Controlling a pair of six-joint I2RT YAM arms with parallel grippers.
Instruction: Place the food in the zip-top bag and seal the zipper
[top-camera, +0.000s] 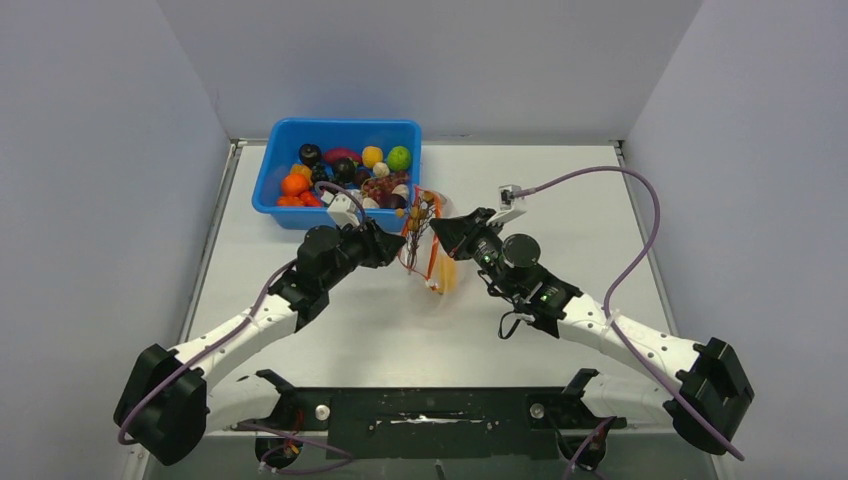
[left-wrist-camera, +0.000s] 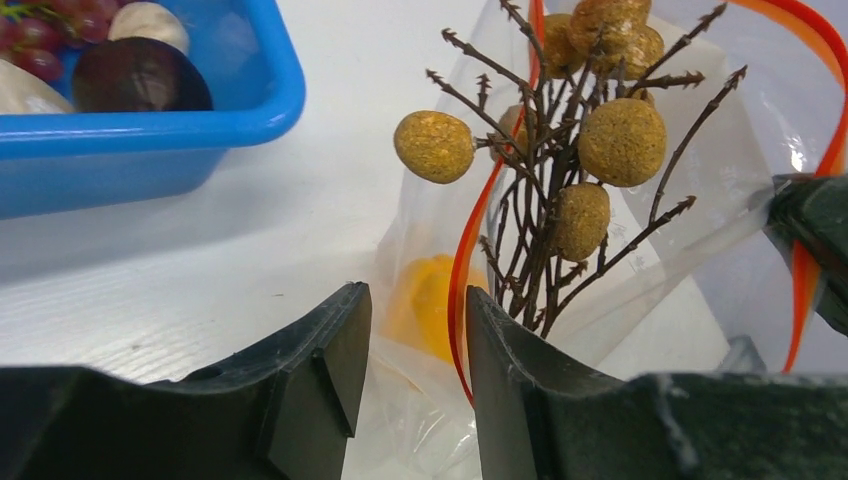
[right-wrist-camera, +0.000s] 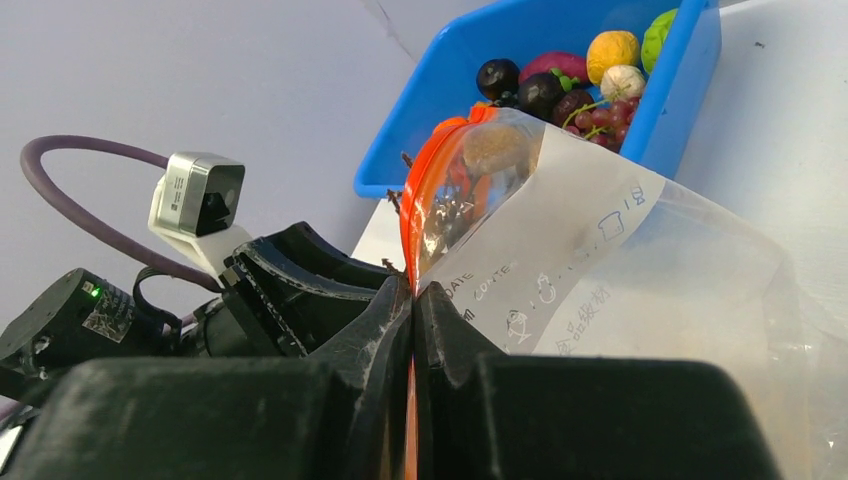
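The clear zip top bag (top-camera: 448, 262) with orange zip edges hangs between my two grippers, its mouth spread wide. Within the mouth stand dark branched stems (left-wrist-camera: 545, 235) bearing several brownish-yellow rounded pieces (left-wrist-camera: 622, 142). A yellow item (left-wrist-camera: 430, 300) shows through the bag lower down. My left gripper is open; the near orange zip edge and bag film run between its fingers, close against the right one. On the opposite side my right gripper is shut on the bag's orange-edged rim, beside the printed white panel (right-wrist-camera: 560, 240).
A blue bin (top-camera: 346, 128) of assorted fruit and vegetables stands at the back left, close to the bag and my left arm. The table (top-camera: 580, 200) is clear to the right and in front.
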